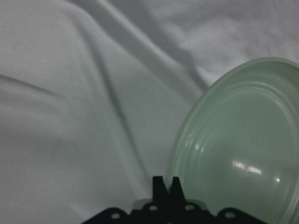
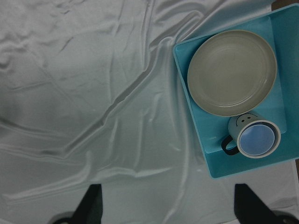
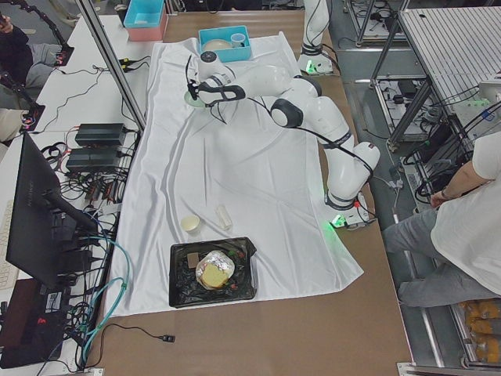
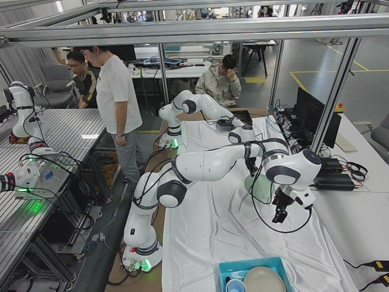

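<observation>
A pale green plate (image 1: 243,140) is held just above the white cloth; in the left wrist view my left gripper grips its near-left rim, fingers nearly together. The rim is between them. In the right wrist view my right gripper is open above the cloth, beside a blue bin (image 2: 212,163) holding a grey plate (image 2: 231,70) and a smiley mug (image 2: 254,137). The right gripper (image 4: 281,207) hangs near the green plate (image 4: 258,188) in the camera right view.
A black tray (image 3: 180,274) with foil and food, a cream cup (image 3: 190,223) and a small pale object (image 3: 223,216) lie at the other end of the cloth. The cloth's middle is clear. A person (image 3: 462,219) stands beside the table.
</observation>
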